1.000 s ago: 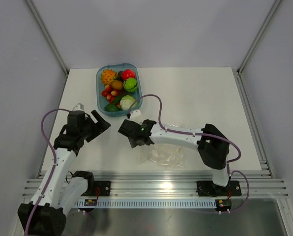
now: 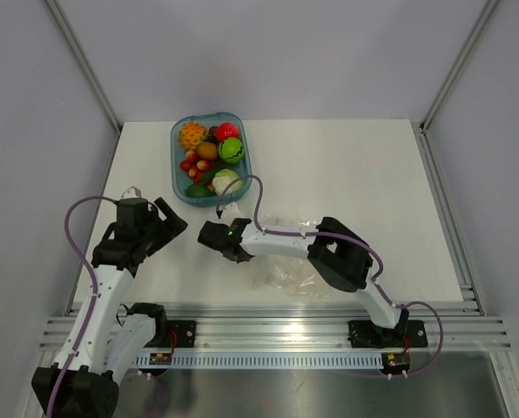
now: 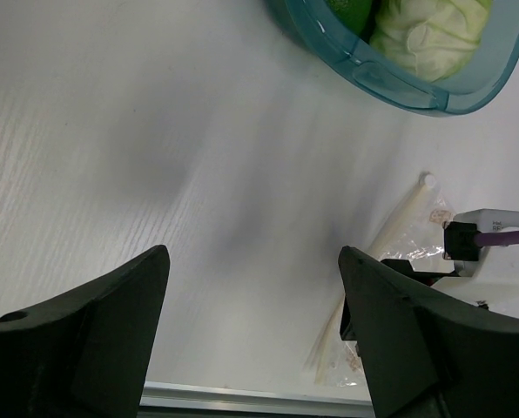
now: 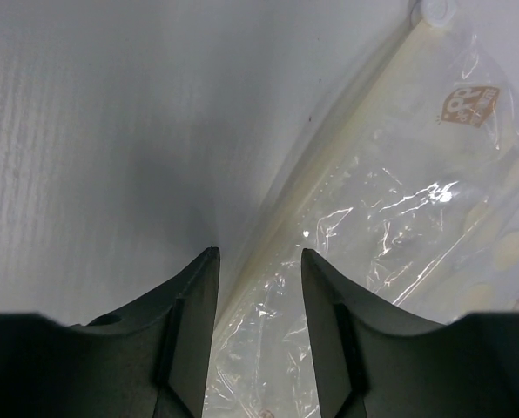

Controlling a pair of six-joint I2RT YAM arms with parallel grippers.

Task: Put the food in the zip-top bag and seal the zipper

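Observation:
A clear zip top bag [image 2: 296,277] lies flat on the table, partly covered by my right arm in the top view. Its pale zipper edge [image 4: 316,178] slants across the right wrist view, with a round white slider [image 4: 435,10] at the upper end. My right gripper is part open over that edge, one finger on either side in view, and nothing is visibly gripped. Well to the left, my left gripper stands open above bare table. The food sits in a blue basket [image 2: 173,165], including a pale cabbage [image 3: 429,39].
The basket stands at the back left of the table, just behind my right gripper. Bare white table [image 2: 355,174] stretches across the back right. A metal rail [image 2: 277,318] runs along the front edge.
Over the last second my right gripper has shifted left and its arm has drawn in. My left gripper has moved slightly left. The basket has stayed put.

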